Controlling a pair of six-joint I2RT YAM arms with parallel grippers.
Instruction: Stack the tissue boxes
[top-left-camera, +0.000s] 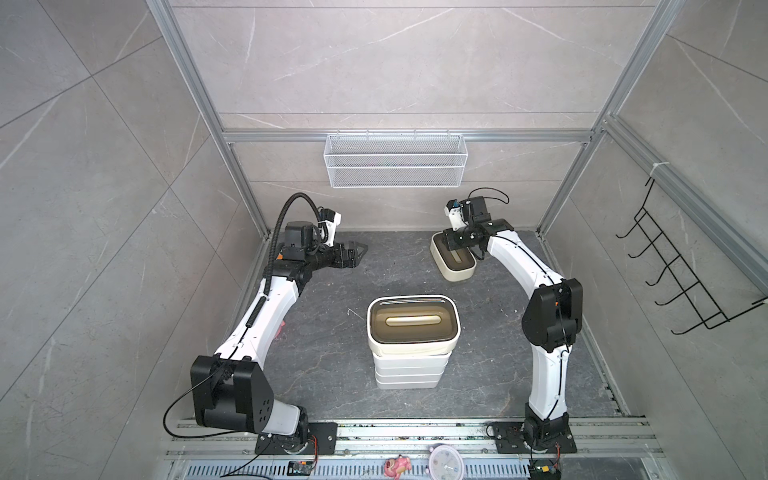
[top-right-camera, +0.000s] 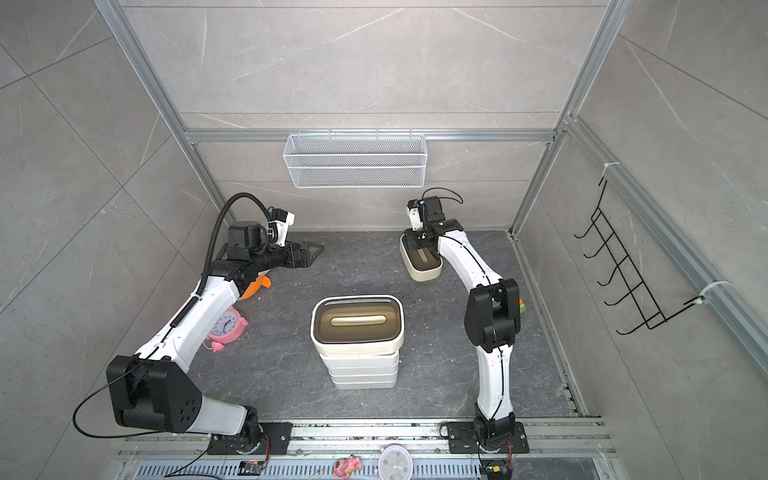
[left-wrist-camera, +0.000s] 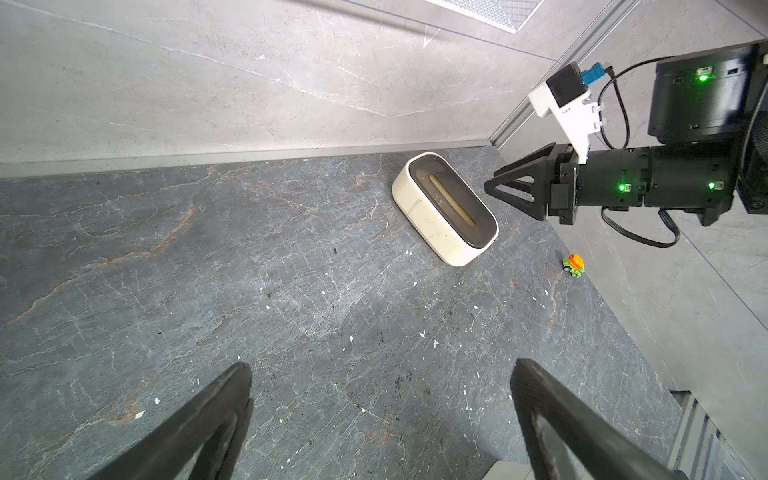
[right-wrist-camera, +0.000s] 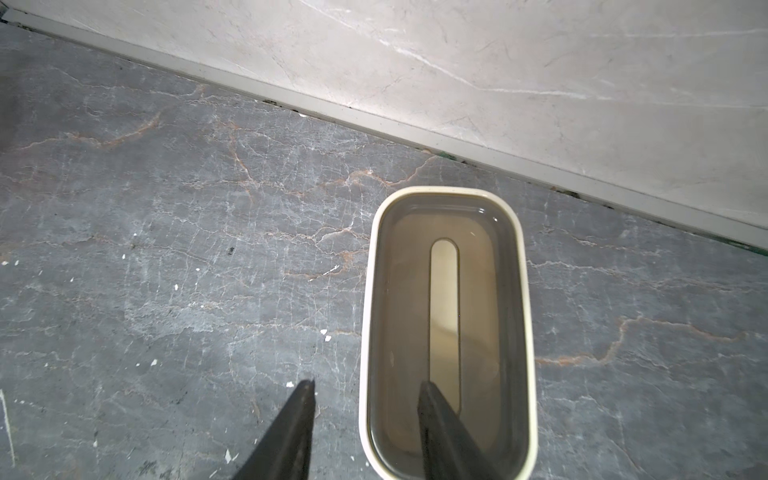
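A cream tissue box (top-left-camera: 456, 274) with a brown translucent top and long slot lies on the floor at the back right; it shows whole in the left wrist view (left-wrist-camera: 448, 208). My right gripper hovers above it, fingers parted and empty; in its wrist view one finger overlaps the box and the other lies left of it. In the front middle, a similar tissue box (top-left-camera: 413, 349) tops a column of white boxes (top-left-camera: 411, 373), sitting slightly wider than the layers beneath. Far from both, at the left, my left gripper is wide open over bare floor.
A pink clock (top-right-camera: 228, 322) and an orange item (top-right-camera: 257, 286) lie near the left arm. By the right wall sits a small toy (left-wrist-camera: 573, 265). The wire basket (top-left-camera: 396, 160) hangs on the back wall. Floor between the arms is largely clear.
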